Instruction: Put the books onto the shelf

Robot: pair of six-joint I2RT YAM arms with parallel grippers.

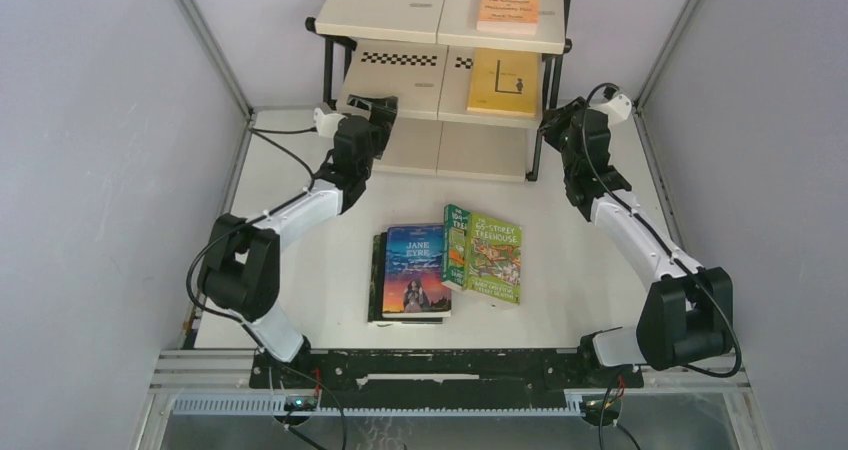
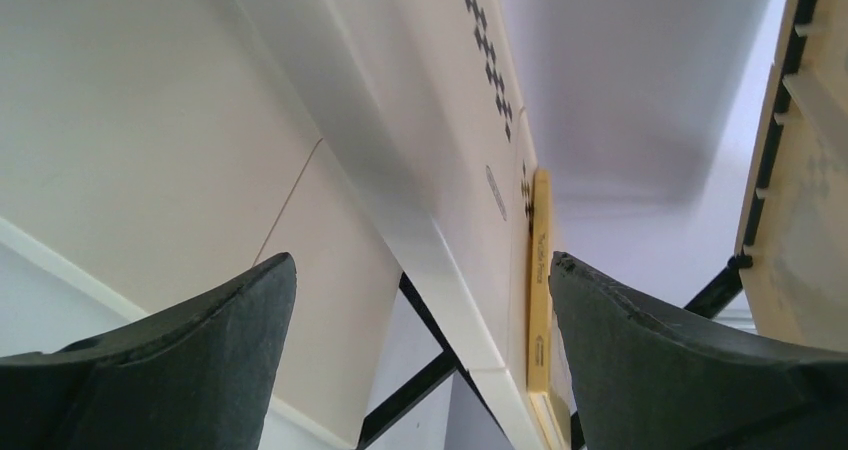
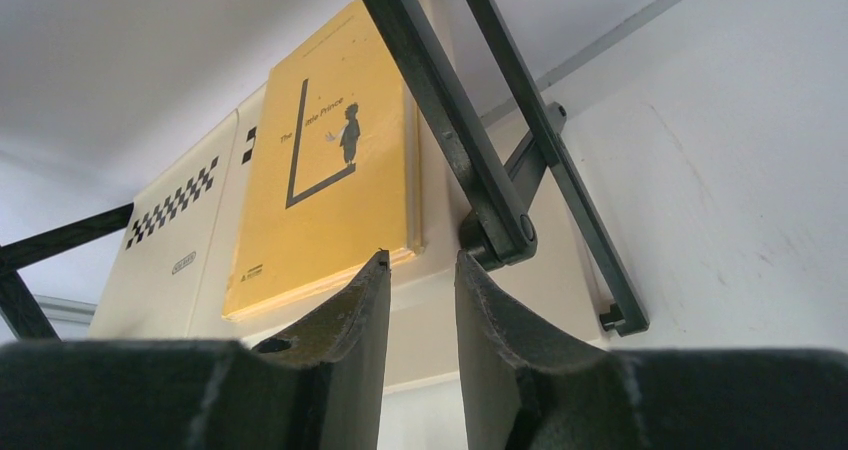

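Observation:
The yellow Little Prince book (image 1: 502, 82) lies on the right half of the middle shelf, the orange book (image 1: 507, 0) on the top shelf. A stack with Jane Eyre (image 1: 416, 270) on top and the green Treehouse books (image 1: 492, 260) lie on the table. My left gripper is open, empty, at the front edge of the middle shelf's left half. My right gripper is slightly apart with nothing between its fingers, by the rack's right post, facing the yellow book (image 3: 325, 160).
The three-level rack (image 1: 380, 5) fills the back centre; its left halves look bare. Dark posts (image 3: 435, 90) frame its sides. The table is clear on either side of the books.

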